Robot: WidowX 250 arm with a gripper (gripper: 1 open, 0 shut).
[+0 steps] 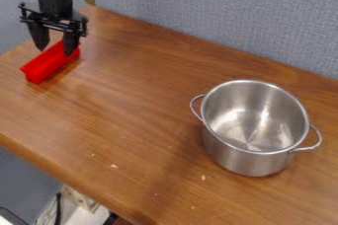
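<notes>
My black gripper (54, 34) is at the upper left of the camera view, its two fingers spread apart and pointing down over a red block (50, 64). The long red block lies at a slant on the wooden table near its left edge; the fingers are at its far end, and I cannot tell whether they touch it. A large steel pot (254, 144) with two side handles stands on the right, empty inside.
The middle of the wooden table (138, 111) is clear. A grey wall (224, 17) runs along the back. The table's edge is at the lower left, with cables beyond it.
</notes>
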